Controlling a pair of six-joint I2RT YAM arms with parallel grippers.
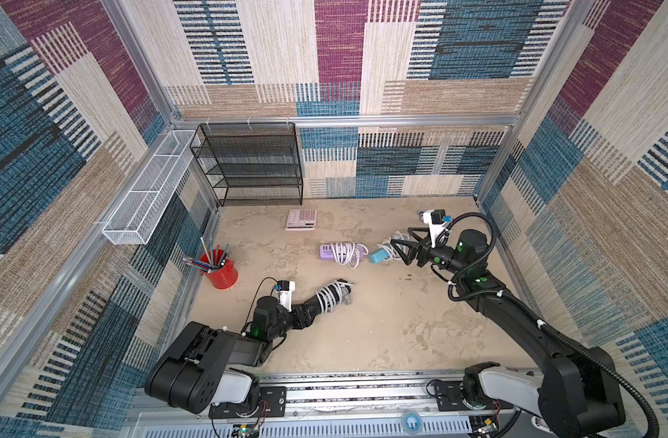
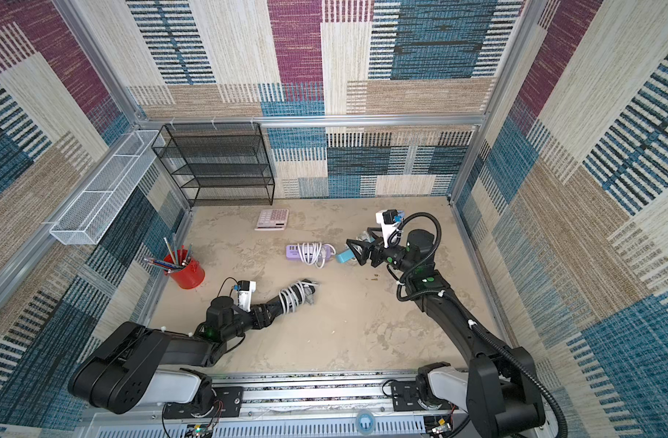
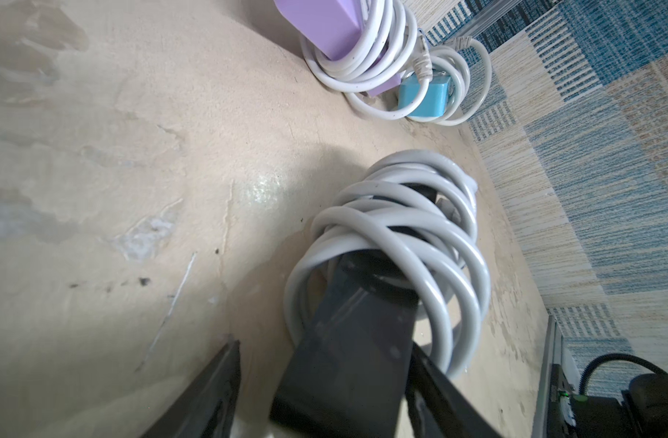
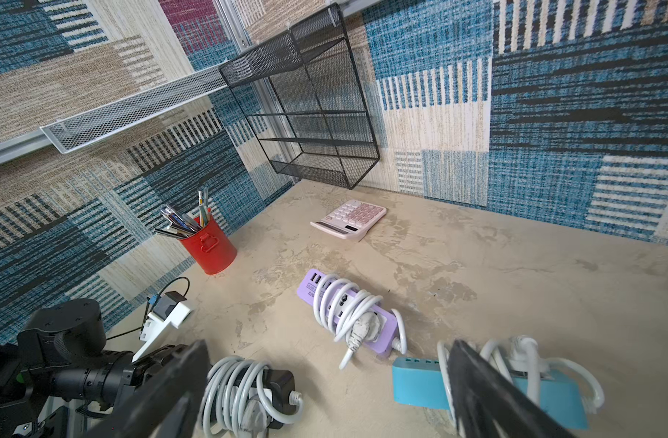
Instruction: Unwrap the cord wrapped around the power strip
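Note:
A black power strip (image 3: 359, 328) lies on the table with pale cord (image 3: 414, 233) coiled in several crossing loops around its far part. In the left wrist view, my left gripper straddles the strip's bare near end. A gap shows between the left finger and the strip; the right finger is close against its side, contact unclear. In the right wrist view, my right gripper is open and empty, raised over the right side near a blue strip (image 4: 421, 383). A purple strip (image 4: 381, 332), also wrapped in white cord, rests between.
A pink calculator (image 1: 301, 219) lies toward the back, below a black mesh shelf (image 1: 249, 164). At the left stand a red pen cup (image 1: 221, 274) and, higher on the wall, a white wire basket (image 1: 125, 237). Table space right of the black strip is otherwise clear.

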